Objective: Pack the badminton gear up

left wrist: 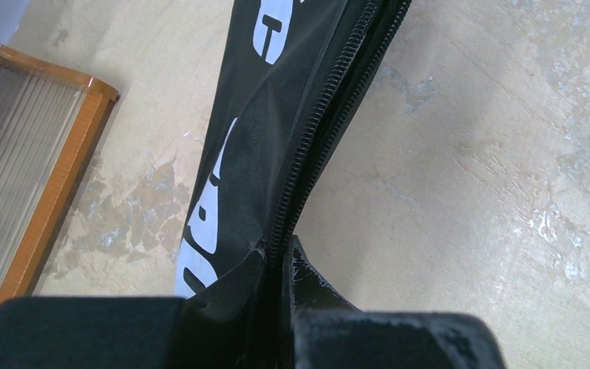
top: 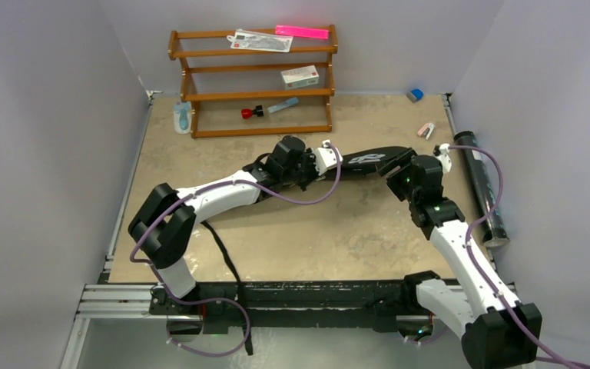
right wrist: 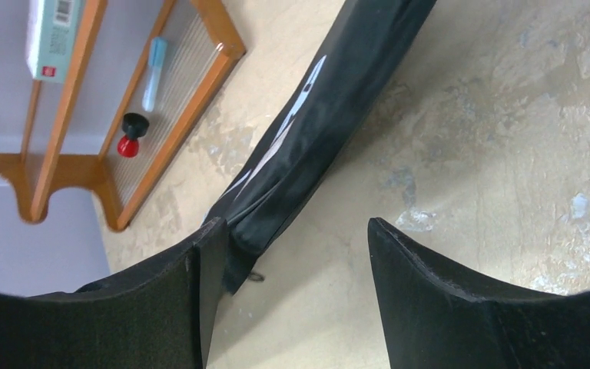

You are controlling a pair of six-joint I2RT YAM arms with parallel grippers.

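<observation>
A long black racket bag point(top: 365, 159) with white lettering lies across the middle of the table, partly hidden by both arms. In the left wrist view its open zipper point(left wrist: 326, 92) runs down to my left gripper, whose fingers are shut on the zipper edge. At the bag's right end, in the top view, is my right gripper point(top: 389, 171). From the right wrist view, its fingers point(right wrist: 213, 246) are apart with part of the bag in the gap, just inside the left finger. A dark tube point(top: 480, 188) lies along the right edge.
At the back stands a wooden rack point(top: 261, 132) holding a white box point(top: 300, 77), a pink strip point(top: 302, 31) and small items. A blue block point(top: 415, 95) sits back right. A black strap point(top: 223, 254) hangs over the front edge. The front middle is clear.
</observation>
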